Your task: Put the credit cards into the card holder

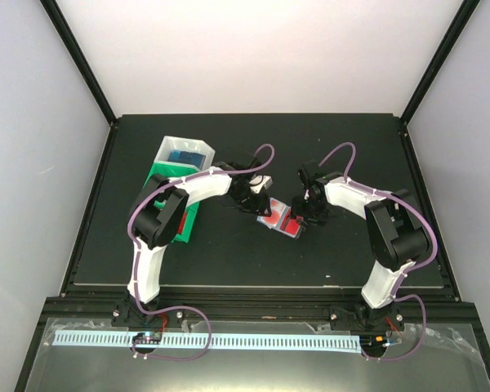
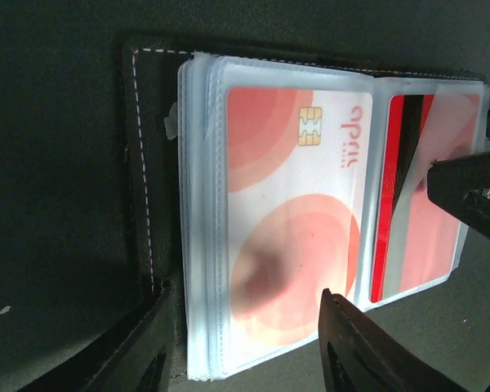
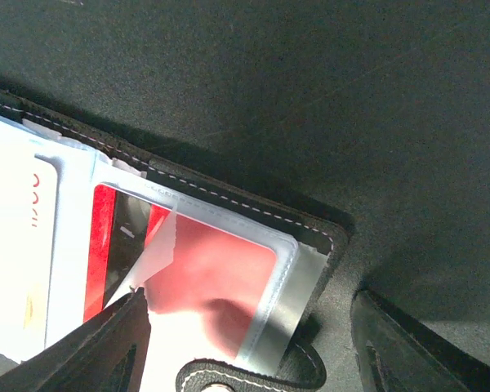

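Note:
The open card holder (image 1: 279,217) lies on the black table between my grippers, with clear sleeves showing a white-and-pink chip card (image 2: 286,229) and a red card (image 3: 204,286). In the left wrist view my left gripper is part open, its fingers either side of the sleeves' lower left part, low over the holder. My right gripper stands part open at the holder's right end, one finger over the red card and the other beside the dark cover's edge. I cannot tell that either holds anything.
A green container (image 1: 188,233) and a white container (image 1: 167,149) with contents stand at the left, partly under my left arm. The front and back of the table are largely clear.

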